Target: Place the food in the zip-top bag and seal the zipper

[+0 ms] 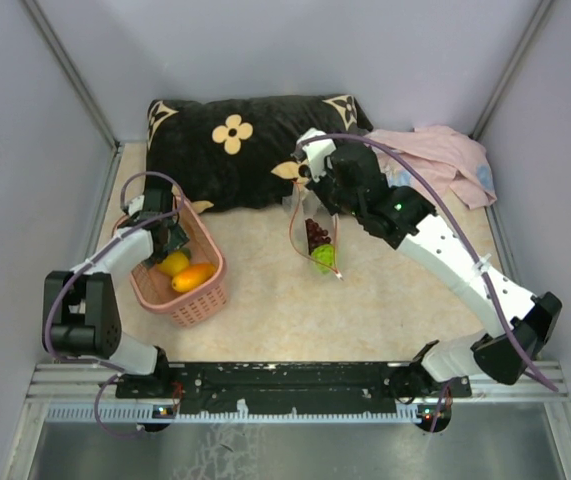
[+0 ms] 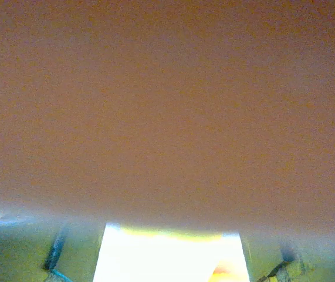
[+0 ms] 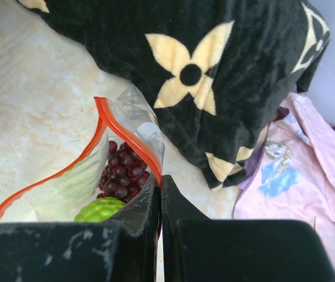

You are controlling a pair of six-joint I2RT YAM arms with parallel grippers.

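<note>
A clear zip top bag point(image 1: 313, 232) with a red-orange zipper edge hangs in the middle of the table, its mouth spread. Dark grapes point(image 3: 122, 170) and a green fruit point(image 3: 99, 210) are inside it. My right gripper is shut on the bag's zipper edge. On the left stands the pink basket point(image 1: 212, 290), holding a yellow fruit point(image 1: 173, 263) and an orange one point(image 1: 194, 277). Down in that basket, my left gripper point(image 1: 171, 246) is open close behind the yellow fruit. Blur and glare fill the left wrist view, so any contact there is unclear.
A dark cushion with cream flowers point(image 1: 250, 150) lies along the back wall. Pink cloth point(image 1: 445, 165) is heaped at the back right. Bare table point(image 1: 260, 305) separates basket and bag.
</note>
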